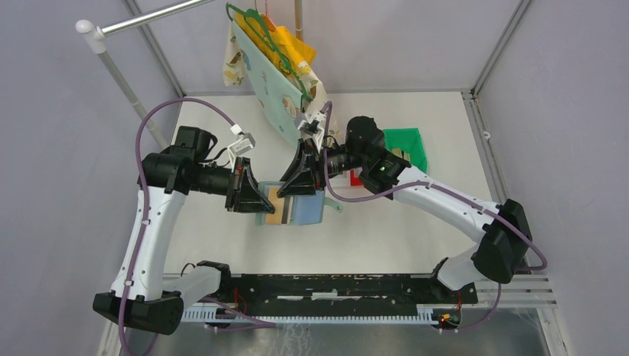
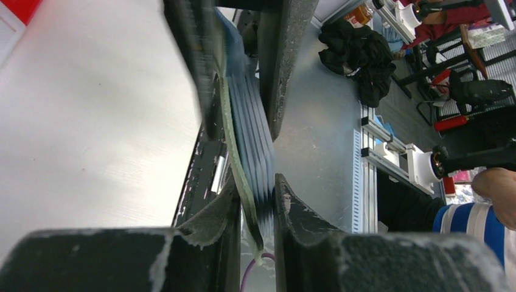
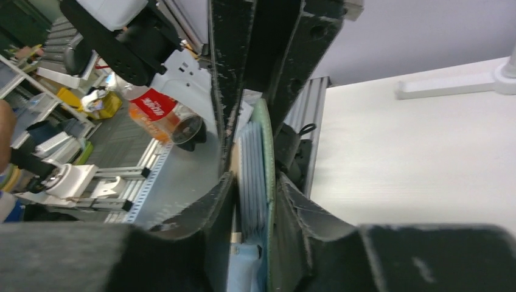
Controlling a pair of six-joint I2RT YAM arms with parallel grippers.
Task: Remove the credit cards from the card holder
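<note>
The card holder, pale green-blue with a tan card panel showing, is held upright in the air above the table between both grippers. My left gripper is shut on its left side; in the left wrist view a stack of cards shows edge-on inside the holder. My right gripper is over the holder's upper middle, its fingers around the card stack in the right wrist view; whether they grip it I cannot tell.
A green bin and a red bin stand at the back right, partly behind my right arm. A rack with hanging cloths is at the back. The table's front is clear.
</note>
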